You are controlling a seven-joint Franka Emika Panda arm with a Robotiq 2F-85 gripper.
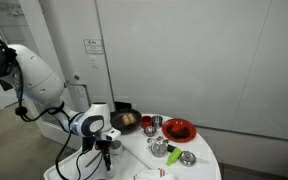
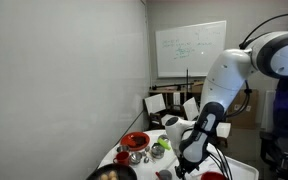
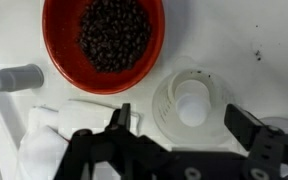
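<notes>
In the wrist view, my gripper stands open, its two dark fingers [image 3: 118,118] far apart. Beyond and between them is a round clear container or lid [image 3: 167,122] on the white table, with a white cylindrical cap or knob [image 3: 192,103] on it. No contact with the fingers shows. The outside views have the gripper [image 1: 106,158] low over the near part of the table, but its fingers are too small to judge there.
A red bowl [image 3: 150,58] of dark beans, a grey bottle [image 3: 16,78] and a white cloth [image 3: 70,143] lie close by. Farther off are a dark pan [image 1: 126,120], metal pots [image 1: 159,148] and a red dish [image 1: 179,130]. Bare tabletop shows right of the clear container.
</notes>
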